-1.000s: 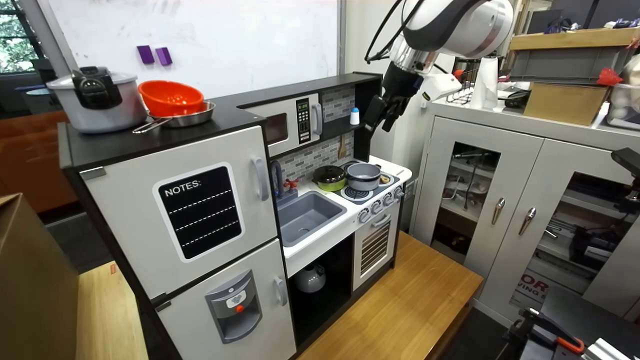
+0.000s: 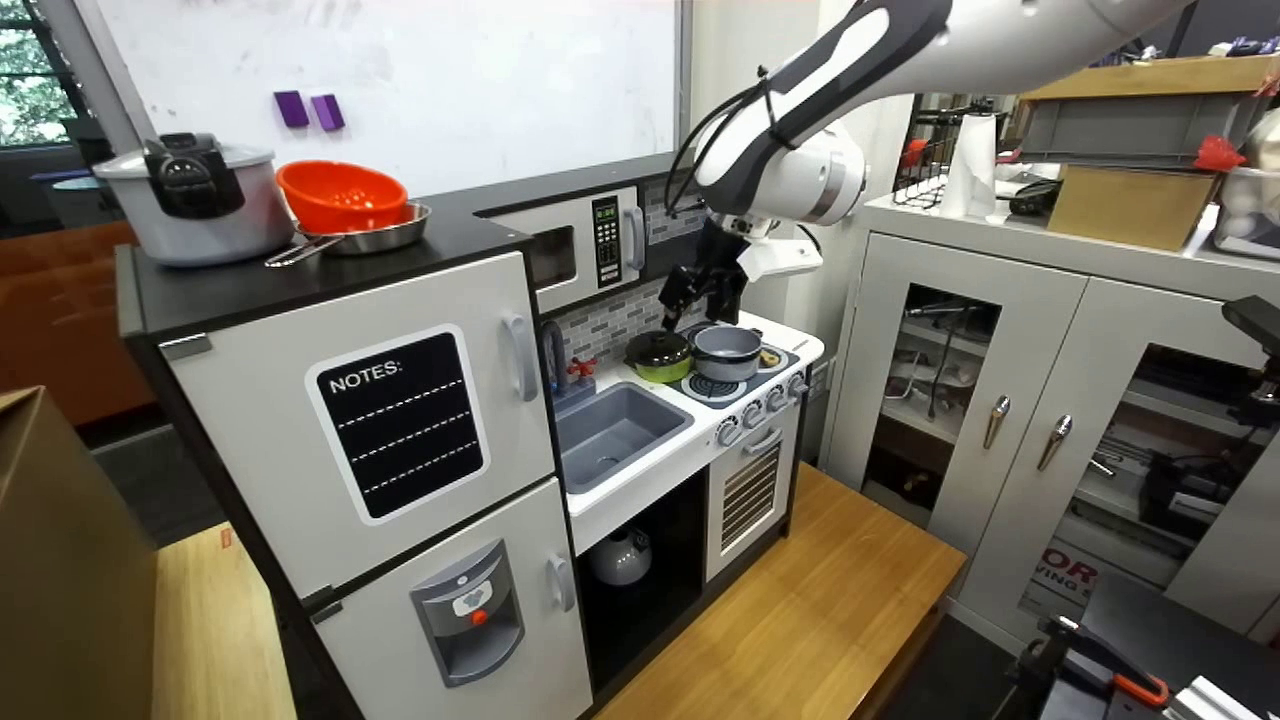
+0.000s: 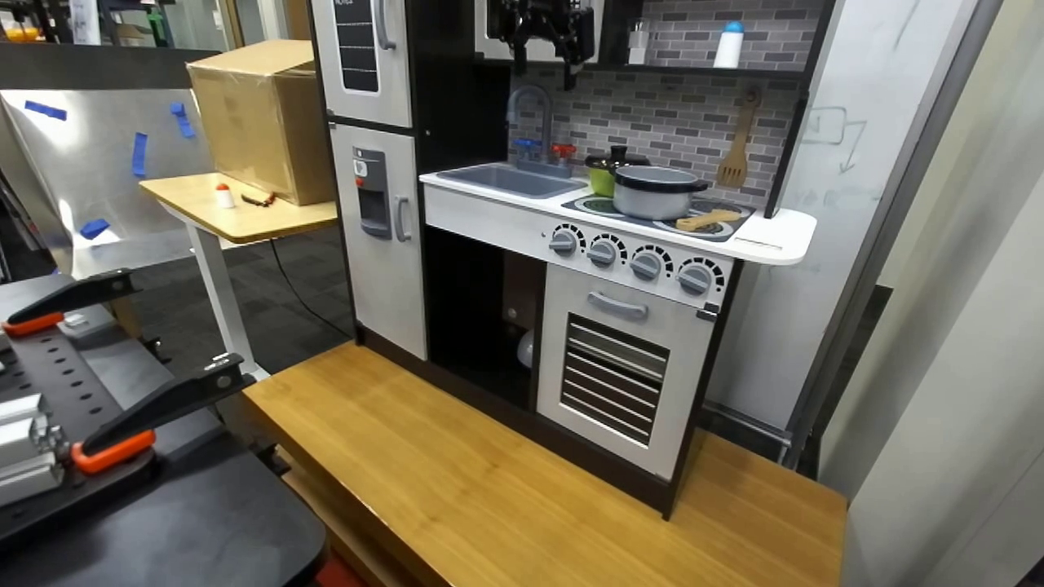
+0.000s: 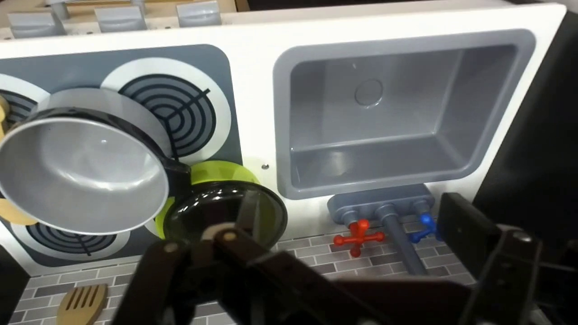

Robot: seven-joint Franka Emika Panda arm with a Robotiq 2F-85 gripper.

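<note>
My gripper (image 2: pixel 699 314) hangs in the air above the toy stove, open, its fingers apart and nothing between them. Seen in exterior view 2, the gripper (image 3: pixel 544 68) is in front of the microwave, higher than the sink and pots. Below it in the wrist view are a grey pot (image 4: pixel 81 173), uncovered and empty, and a green pot (image 4: pixel 225 170) with a dark lid (image 4: pixel 195 216). One blurred finger overlaps part of that lid in the image; the other appears right of the blue tap handle (image 4: pixel 428 227).
An empty grey sink (image 4: pixel 374 108) adjoins the stove. The faucet (image 3: pixel 546 117) and red tap handle (image 4: pixel 357 237) stand behind it. A wooden spatula (image 3: pixel 739 147) hangs on the back wall; a white bottle (image 3: pixel 729 46) stands on the shelf.
My arm has moved left and down, from beside the shelf's right end to above the stove near the back wall. The pots have not moved.
</note>
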